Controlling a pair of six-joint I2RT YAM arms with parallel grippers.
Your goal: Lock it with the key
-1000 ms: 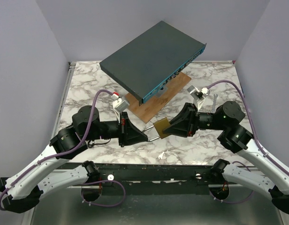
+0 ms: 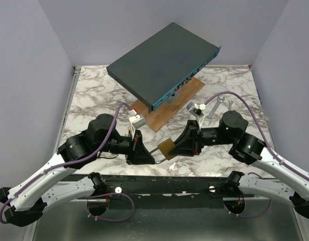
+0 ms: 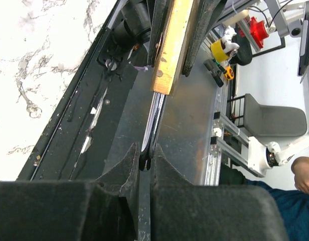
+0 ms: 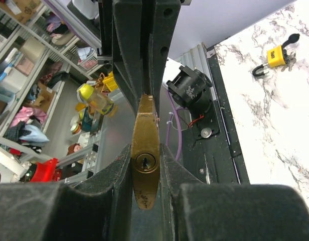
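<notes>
A brass padlock (image 2: 166,148) hangs above the front part of the table, between my two grippers. My right gripper is shut on its body, whose bare keyhole (image 4: 145,162) faces the right wrist camera with no key in it. Meanwhile my left gripper is shut on the steel shackle (image 3: 153,120). Whether the shackle is fully seated I cannot tell. Small silvery key-like pieces (image 2: 172,166) lie on the marble below the padlock in the top view.
A large dark box (image 2: 162,63) overhangs a wooden board (image 2: 162,113) at the back. Wrenches (image 2: 214,110) lie to the right. A yellow padlock (image 4: 277,56) rests on the marble in the right wrist view. A dark rail (image 2: 159,183) runs along the front edge.
Both grippers have moved toward the front edge and a little left, carrying the padlock between them. The padlock and shackle have turned slightly. Both holds look unchanged.
</notes>
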